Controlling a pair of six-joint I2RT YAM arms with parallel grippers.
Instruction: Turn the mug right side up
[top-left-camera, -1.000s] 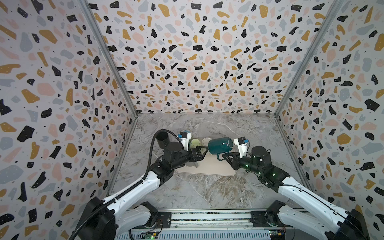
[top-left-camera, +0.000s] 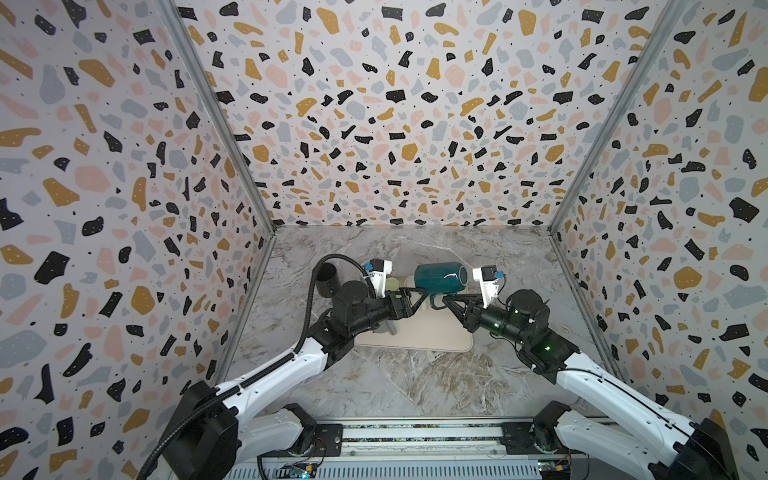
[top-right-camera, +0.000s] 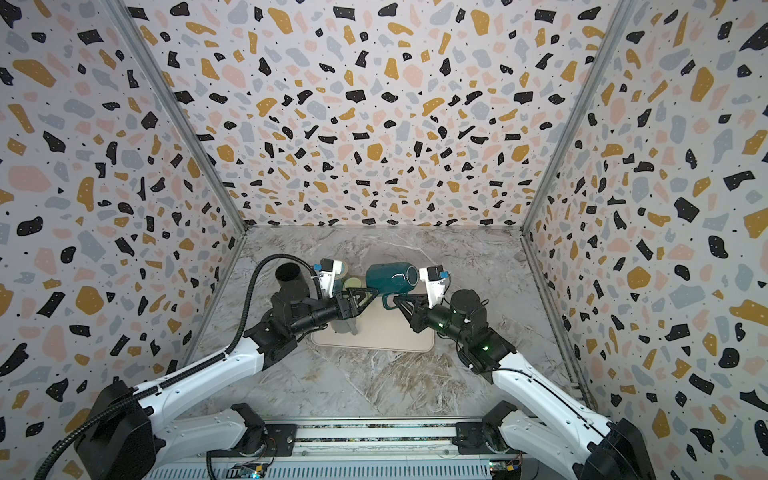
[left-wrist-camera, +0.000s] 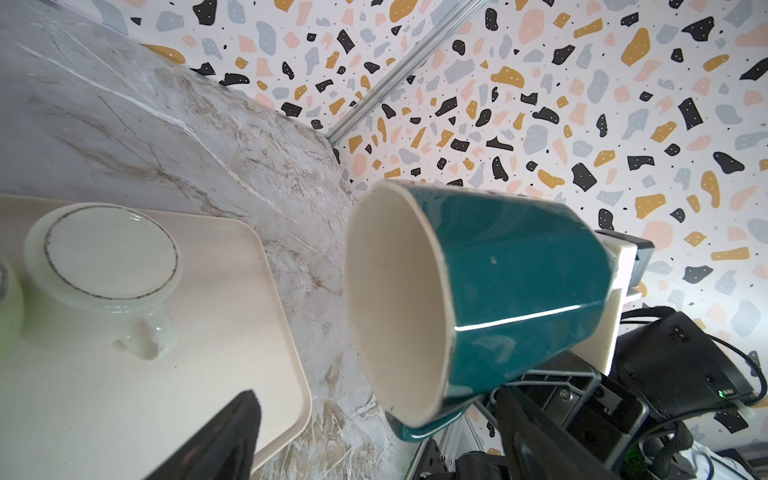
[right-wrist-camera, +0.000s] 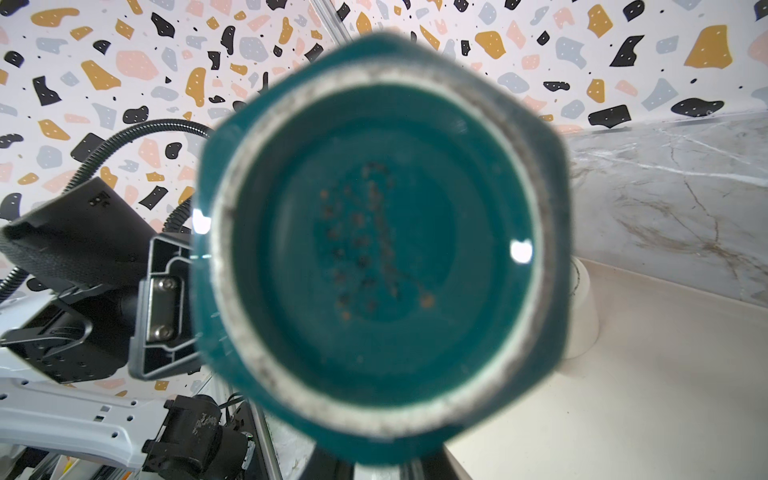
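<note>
The teal mug (top-left-camera: 441, 277) is off the surface, lying on its side in the air. Its cream-lined mouth faces my left arm in the left wrist view, while its round base fills the right wrist view. My right gripper (top-left-camera: 449, 303) is shut on the handle below the body; the mug hides most of its fingers in its own wrist view. Close to the mouth end is my left gripper (top-left-camera: 420, 299), its fingers (left-wrist-camera: 228, 432) spread apart with nothing held between them.
Underneath lies a cream tray (top-left-camera: 432, 340). An upside-down white cup (left-wrist-camera: 112, 252) stands on it, beside a light green item (top-left-camera: 392, 283). A dark cup (top-left-camera: 326, 277) is at the left. Bare marble surrounds the tray.
The mug has risen slightly and levelled out with the right gripper. My left gripper has moved a little right and up, closer beneath the mouth end.
</note>
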